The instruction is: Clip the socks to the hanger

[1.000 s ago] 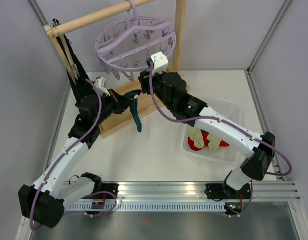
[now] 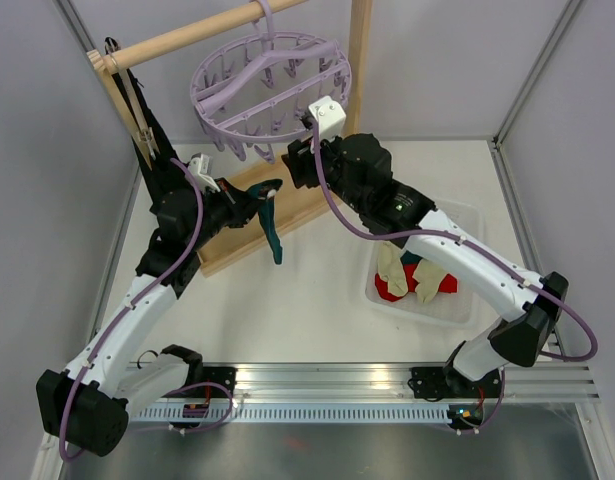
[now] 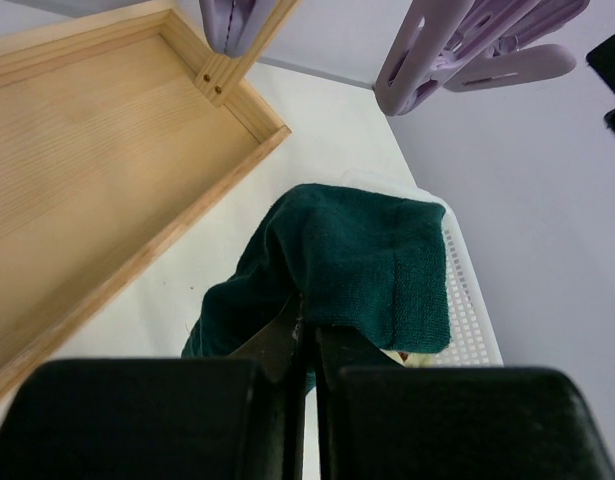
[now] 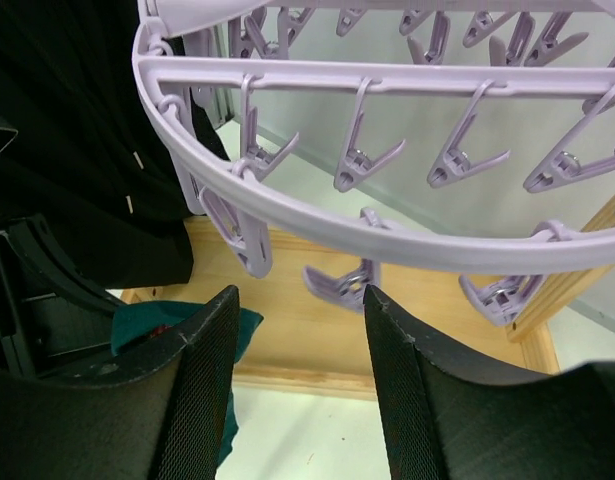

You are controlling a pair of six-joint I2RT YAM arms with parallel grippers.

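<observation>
A dark green sock [image 3: 357, 260] droops from my left gripper, which is shut on it. From above, the sock [image 2: 269, 222] hangs over the wooden base, below the hanger's front left. The round lilac hanger [image 2: 270, 90] with clips around its rim hangs from a wooden bar. My right gripper stands open with nothing between its fingers, facing the hanger's rim. Past its fingertips, a clip [image 4: 345, 285] dangles from the near rim, and another clip [image 4: 252, 245] hangs to its left. No sock shows in the clips in view.
A white basket [image 2: 471, 232] on the right holds red, cream and dark green socks. Black cloth [image 2: 159, 150] hangs at the rack's left end. The rack's wooden base [image 2: 219, 264] lies below the hanger. The table's front middle [image 2: 297, 325] is clear.
My right gripper has shifted slightly right and forward, its arm moving along. The left arm and its sock stay in place.
</observation>
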